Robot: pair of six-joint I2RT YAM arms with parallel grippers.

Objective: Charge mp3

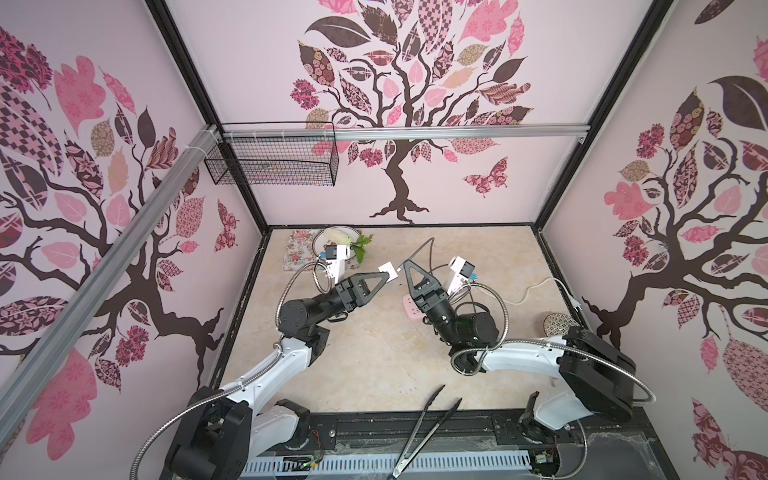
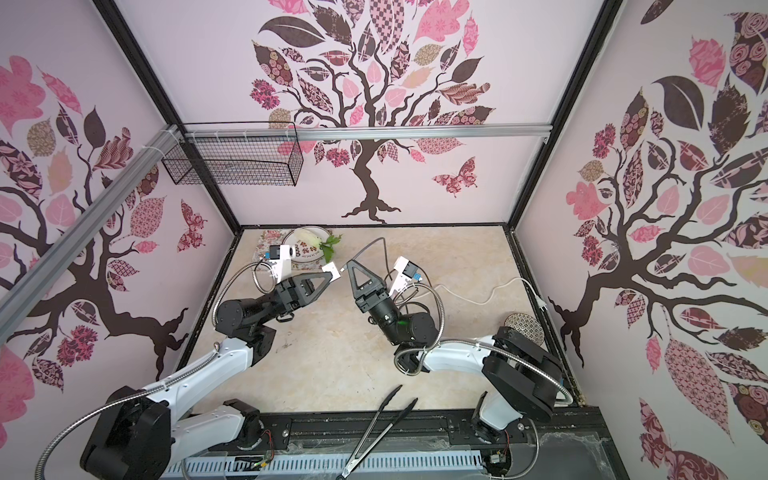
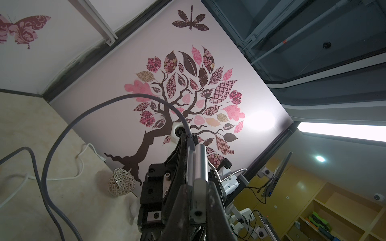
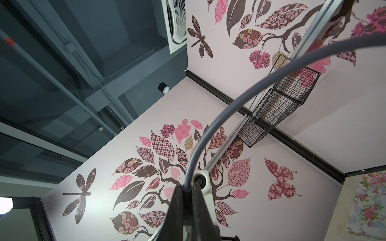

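Observation:
A small white mp3 player [image 1: 388, 271] is gripped edge-on by my left gripper [image 1: 383, 277]; in the left wrist view its silvery edge [image 3: 199, 182] stands between the fingers. Facing it from the right, my right gripper [image 1: 406, 265] is shut on the grey charging cable [image 4: 209, 130], which arches away from the fingertips. In both top views a narrow gap shows between the player and the right fingertips. The left wrist view has the cable end close beside the player, overlapping the right gripper. Whether the plug touches the port cannot be told; the port is hidden.
Below the right gripper lies a pink box [image 1: 413, 309], partly covered. A plate with greenery [image 1: 340, 237] stands at the back left. A white cord [image 1: 528, 295] and a round woven holder [image 1: 558, 324] are at the right. Tongs [image 1: 424, 432] lie at the front edge.

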